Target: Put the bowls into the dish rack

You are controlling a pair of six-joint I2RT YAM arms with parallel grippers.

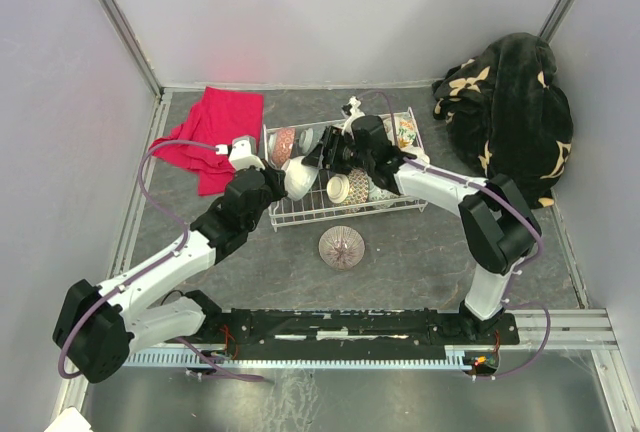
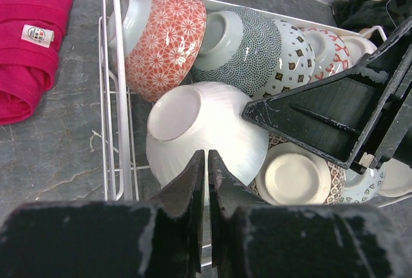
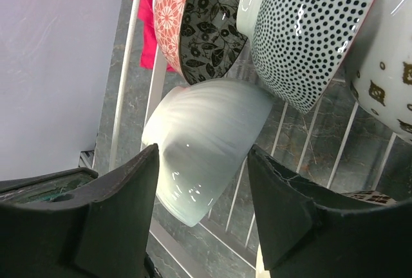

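Note:
A white bowl (image 2: 193, 130) lies tilted on its side at the left end of the dish rack (image 1: 300, 217). My left gripper hangs over it, fingertips almost touching each other. My right gripper is at the bowl from the right, fingers apart around its outer curve; whether they touch it is unclear. Behind sit a red patterned bowl (image 2: 164, 43), a dotted bowl (image 2: 248, 53) and several others; a brown patterned bowl (image 2: 280, 185) lies in the front row. A ribbed bowl (image 1: 341, 247) stands outside, in front of the rack.
A red cloth (image 1: 215, 127) lies left of the rack, a dark patterned blanket (image 1: 510, 112) at the right. The counter in front of the rack is clear apart from the ribbed bowl.

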